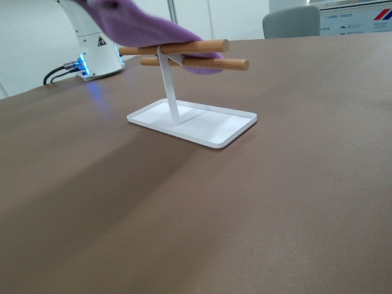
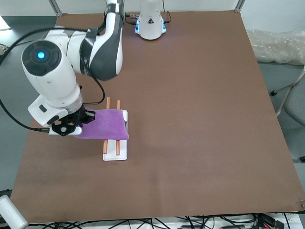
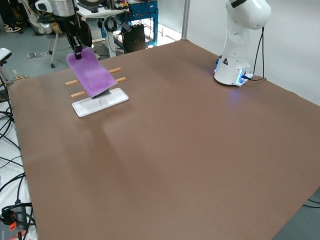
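Note:
A purple towel (image 2: pixel 102 125) lies draped over a small stand with two wooden bars (image 1: pixel 214 64) on a white base (image 3: pixel 100 104). In the top view the towel (image 1: pixel 147 24) rises off the bars toward the upper left. My black gripper (image 3: pixel 77 52) is at the towel's upper edge in the right view, above the stand; in the left view it is at the towel's left side, partly behind the arm. Whether its fingers are shut on the cloth is hard to see.
My arm's white base (image 2: pixel 150 26) stands at the back of the brown table (image 2: pixel 200 119). Most of the tabletop is clear. Cables lie beyond the near edge.

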